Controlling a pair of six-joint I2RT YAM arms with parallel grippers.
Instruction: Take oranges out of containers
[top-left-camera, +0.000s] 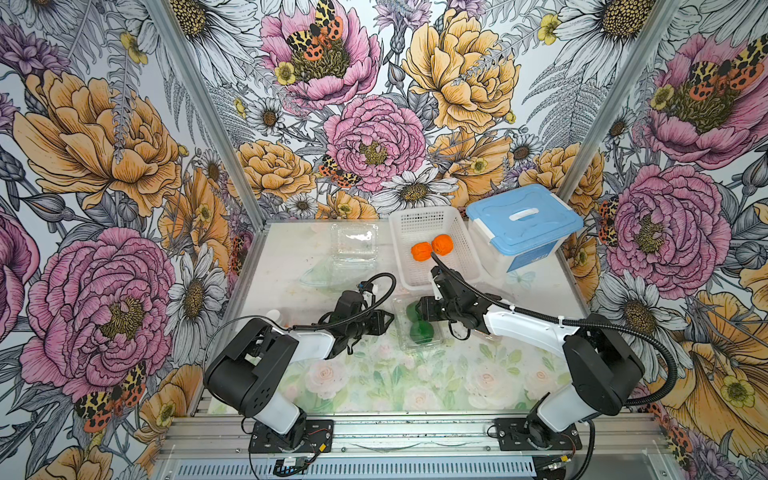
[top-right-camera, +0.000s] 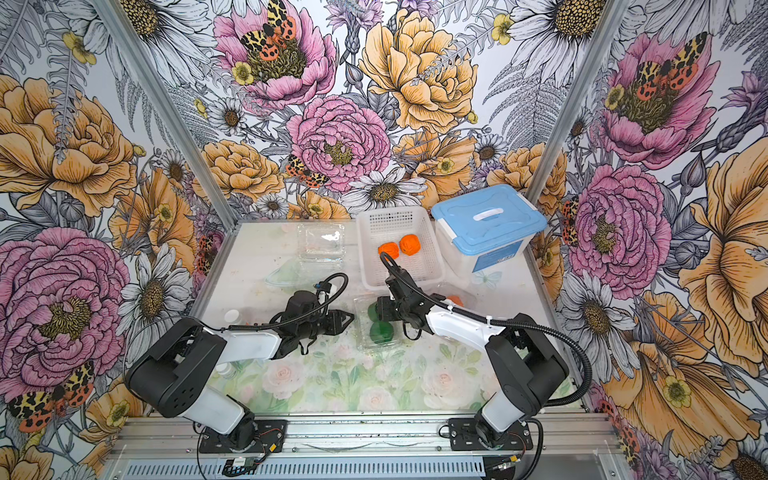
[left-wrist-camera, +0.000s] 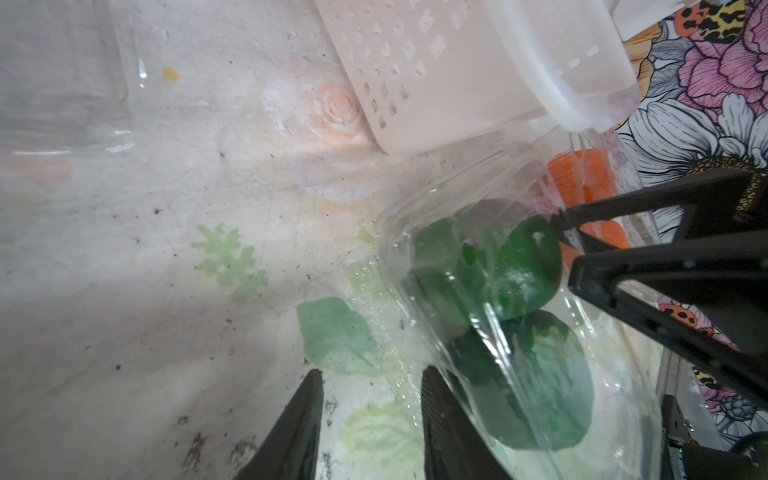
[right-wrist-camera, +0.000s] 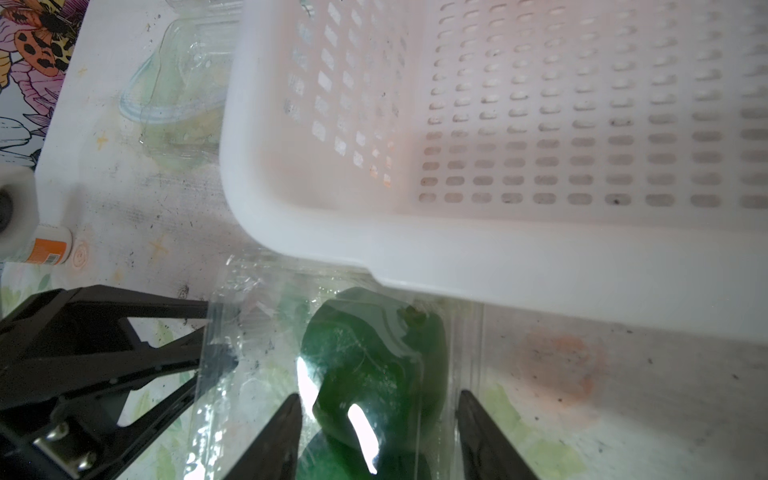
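Two oranges (top-left-camera: 442, 243) lie in the white perforated basket (top-left-camera: 395, 254). Another orange (top-right-camera: 455, 301) shows partly behind my right arm; in the left wrist view, orange fruit (left-wrist-camera: 577, 177) appears behind the clear container (left-wrist-camera: 384, 232). That clear container holds green fruit (right-wrist-camera: 372, 368). Over it, my right gripper stands open, its fingers (right-wrist-camera: 276, 440) apart above the green fruit and gripping nothing. Just left of the container, my left gripper is open too, with only bare table visible between its fingers. In the right wrist view the basket's oranges are out of sight.
An empty-looking clear container (top-left-camera: 354, 242) stands at the back left. The box with a blue lid (top-left-camera: 525, 214) stands right of the basket. A white bottle (top-right-camera: 232, 316) is by my left arm. The front of the table is clear.
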